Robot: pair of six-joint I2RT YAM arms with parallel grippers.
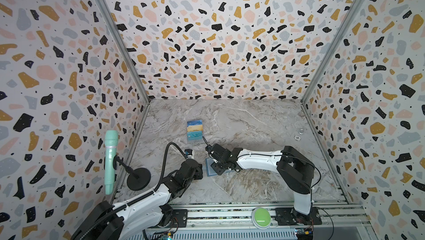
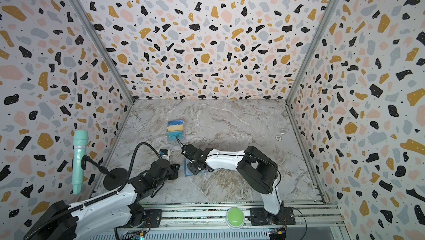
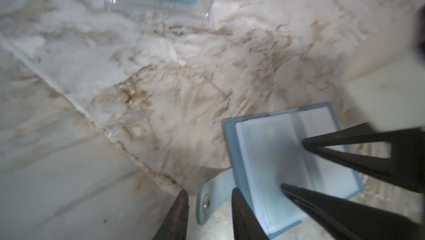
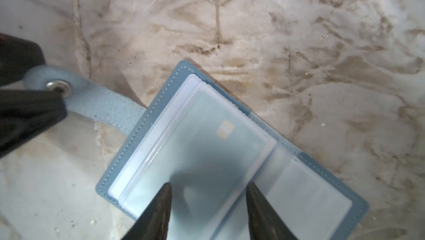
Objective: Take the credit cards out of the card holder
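Note:
The light blue card holder (image 4: 199,138) lies spread open on the marble table, its clear plastic sleeves facing up. From its left edge sticks out a strap (image 4: 101,107) with a metal snap. In the left wrist view my left gripper stands part open, its two fingers on either side of the strap's end; whether they touch it I cannot tell. My right gripper is above the sleeves, fingers apart with only plastic showing between them. No separate credit card can be made out; the holder is mostly hidden by the right arm in the top views.
Behind the holder is a clear box (image 1: 194,130) with blue, yellow and teal contents. A microphone on a stand (image 1: 138,179) is at the left. Small round metal items (image 1: 297,137) lie far right. The table's back and right are mostly free.

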